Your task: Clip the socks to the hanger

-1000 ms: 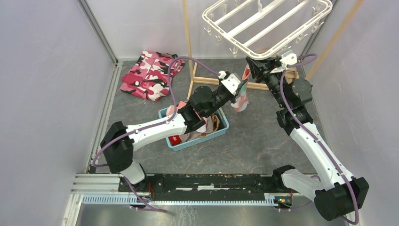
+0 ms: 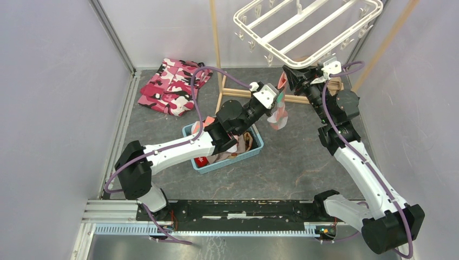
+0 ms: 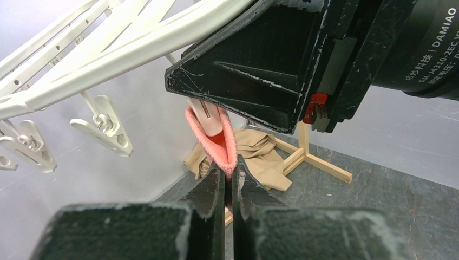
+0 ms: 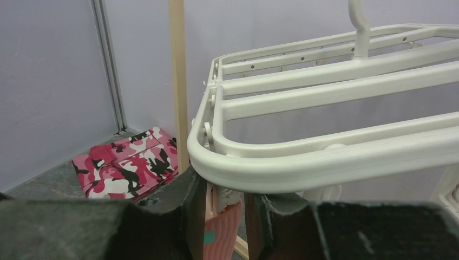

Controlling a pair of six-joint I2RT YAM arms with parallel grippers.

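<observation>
A pink sock with grey and teal patches [image 2: 279, 117] hangs below the front corner of the white hanger [image 2: 279, 56]. My left gripper is shut on the sock's cuff [image 3: 230, 142]. The cuff stands pulled open around the lower end of a white clip [image 3: 208, 120], and one edge hangs over the clip's far side. Shut on the upper part of that clip is my right gripper, just under the hanger's rim. Whether the clip's jaws grip any fabric is hidden.
Several empty clips [image 3: 105, 125] dangle along the hanger's rim. A blue basket [image 2: 231, 160] of socks stands under my left arm. Folded pink camouflage cloth [image 2: 174, 86] lies at the back left, and beige cloth [image 3: 260, 157] sits by a wooden frame [image 3: 327, 168].
Both arms have stayed almost still, the left shifting only a hair. The sock's loose lower end has swung slightly to the right.
</observation>
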